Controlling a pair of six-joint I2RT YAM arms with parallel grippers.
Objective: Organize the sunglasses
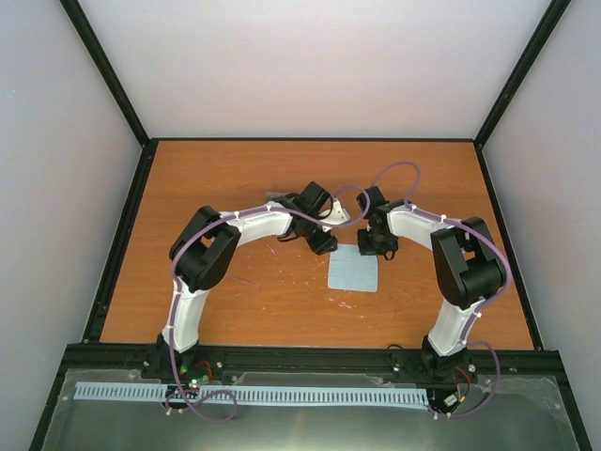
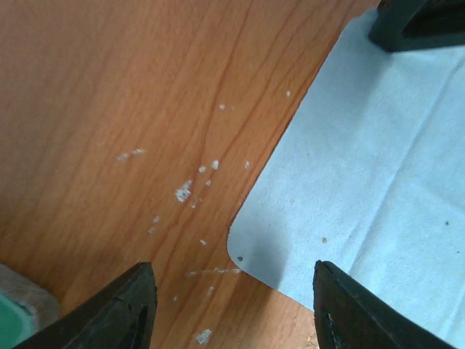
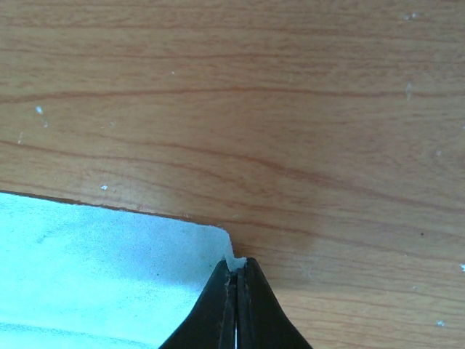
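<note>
A pale blue cloth (image 1: pixel 352 272) lies flat on the wooden table, one corner in the grip of my right gripper, shut on it in the right wrist view. My left gripper is over the table beside another corner of the cloth (image 2: pixel 305 211), its fingers apart with nothing between them. A grey object with a green top (image 2: pixel 18 320) shows at the lower left of the left wrist view. I cannot make out sunglasses in these frames.
The wooden table (image 1: pixel 207 169) is mostly bare around both arms. A small grey item (image 1: pixel 275 195) is partly hidden behind the left arm at the back.
</note>
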